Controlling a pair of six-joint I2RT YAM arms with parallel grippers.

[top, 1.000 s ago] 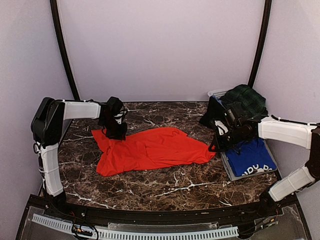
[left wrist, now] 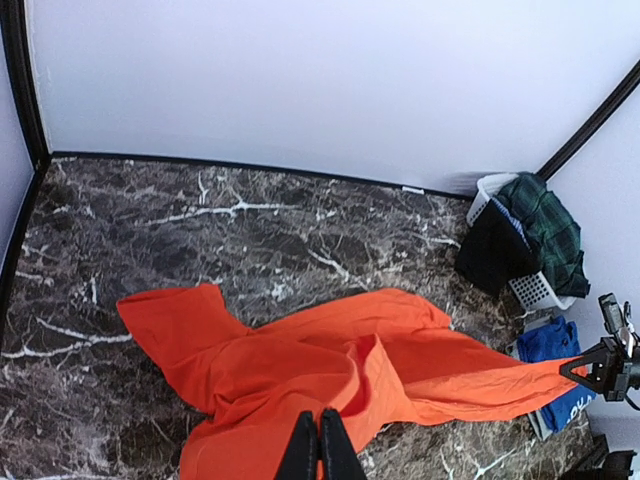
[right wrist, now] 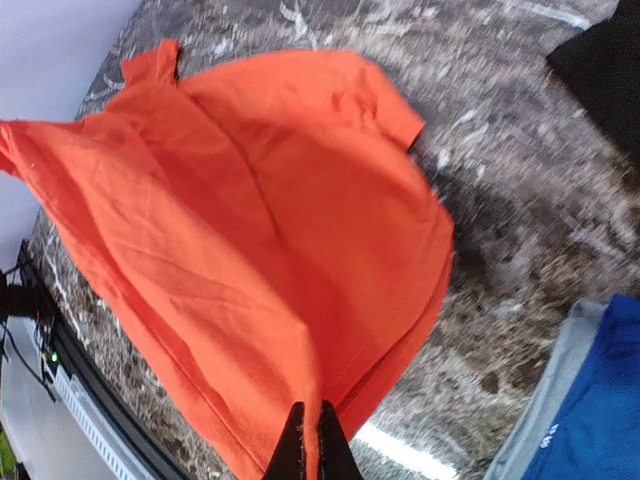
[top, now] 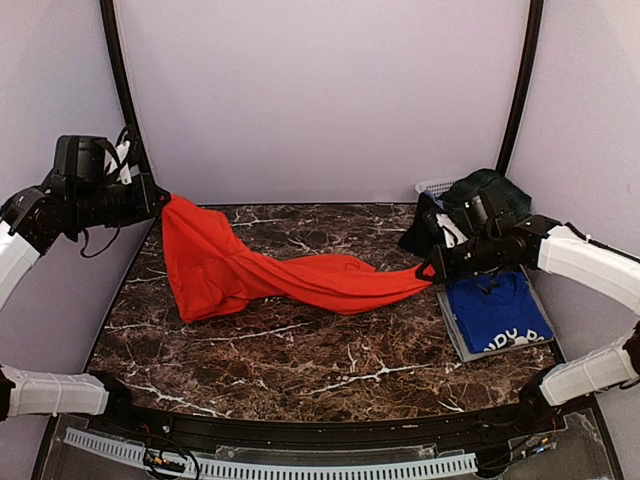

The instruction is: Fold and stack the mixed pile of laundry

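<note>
A red cloth [top: 300, 280] [left wrist: 300, 350] [right wrist: 250, 200] is stretched between my two grippers, its middle resting on the dark marble table [top: 320, 370]. My left gripper [top: 160, 198] is shut on the cloth and holds a corner high above the table's left side, so that a fold hangs down. My right gripper [top: 432, 270] is shut on the cloth's right end, just left of the tray of folded blue clothing.
At the back right, a white basket [top: 432, 188] holds dark green [top: 485, 200] and black garments [left wrist: 485, 250]. In front of it, folded blue clothing [top: 495, 315] lies on a grey tray [top: 470, 352]. The table's front and back middle are clear.
My left gripper has lifted the cloth's left part and moved left and toward the front. My right gripper has risen slightly, and the cloth between them is drawn up.
</note>
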